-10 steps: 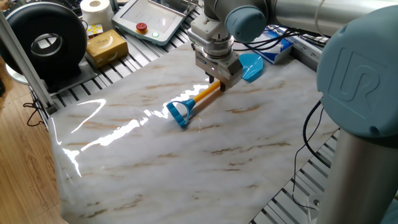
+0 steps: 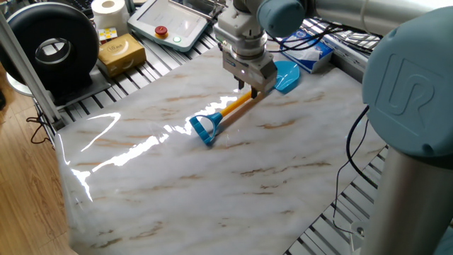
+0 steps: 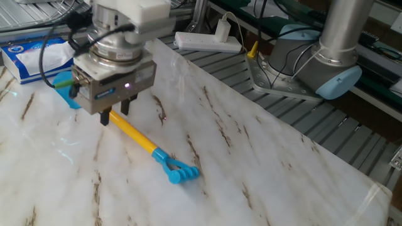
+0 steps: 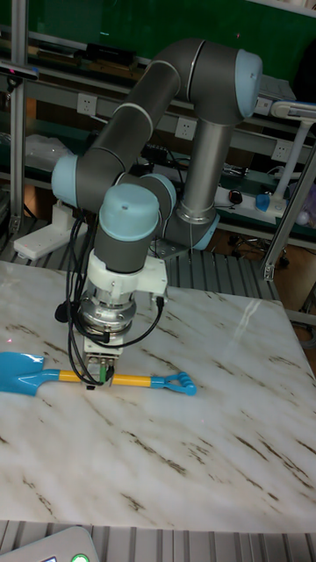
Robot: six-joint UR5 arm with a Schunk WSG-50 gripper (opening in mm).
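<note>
A toy shovel with a yellow shaft (image 2: 237, 104), a blue grip (image 2: 205, 128) and a blue blade (image 2: 287, 76) lies on the marble-patterned table (image 2: 184, 205). My gripper (image 3: 115, 115) points down over the shaft, near the blade end. Its two fingers (image 3: 104, 118) stand apart, one toward each side of the yellow shaft (image 3: 133, 134), so the gripper looks open. Whether either finger touches the shaft cannot be told. In the third exterior view the shovel's blade (image 4: 18, 373) shows to the left of the gripper, and its grip (image 4: 177, 383) to the right.
Behind the blade sits a blue-and-white tissue pack (image 3: 39, 59). Along the table's far side are a teach pendant (image 2: 168, 25), a yellow-brown box (image 2: 122, 54) and a paper roll (image 2: 110, 14). The table's near part is bare.
My gripper has risen slightly, with its fingertips a little higher over the shaft than before. The shovel lies in the same place.
</note>
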